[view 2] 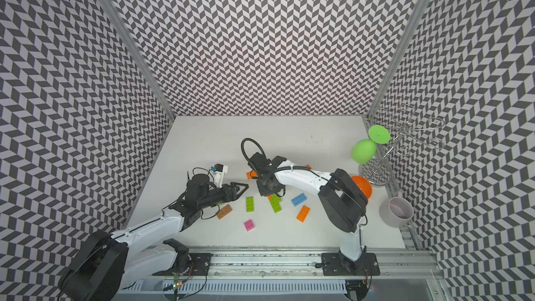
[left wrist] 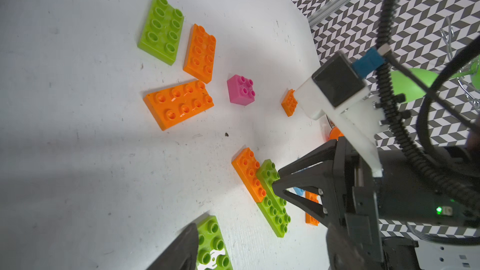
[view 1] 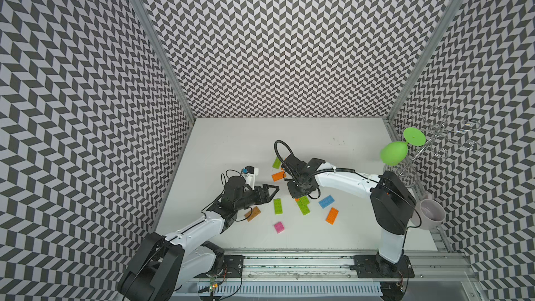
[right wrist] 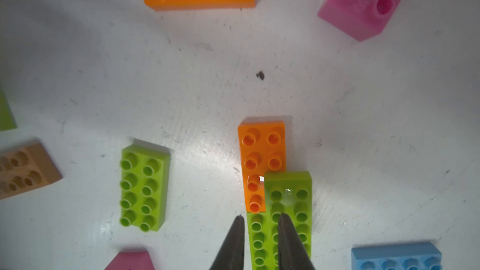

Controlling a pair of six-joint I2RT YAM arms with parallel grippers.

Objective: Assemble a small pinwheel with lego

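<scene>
On the table, an orange brick (right wrist: pixel 262 145) and a green brick (right wrist: pixel 256 242) lie end to end. A second green brick (right wrist: pixel 287 185) overlaps one side of both and looks higher; how firmly they are joined cannot be seen. Over this cluster hovers my right gripper, shut, with no brick between its fingers. In the left wrist view its tips nearly meet beside the upper green brick. My left gripper (view 1: pixel 275 193) is partly open and empty to the left, its fingers (left wrist: pixel 177 250) apart. Below it is a separate green brick (left wrist: pixel 212 245).
Loose bricks surround the cluster: brown (view 1: pixel 253 213), pink (view 1: pixel 279 227), blue (view 1: pixel 326 201) and orange (view 1: pixel 332 215). Farther back lie more orange, green and pink ones. A mug (view 1: pixel 430 213) and wire rack stand at the right edge. The rear table is otherwise clear.
</scene>
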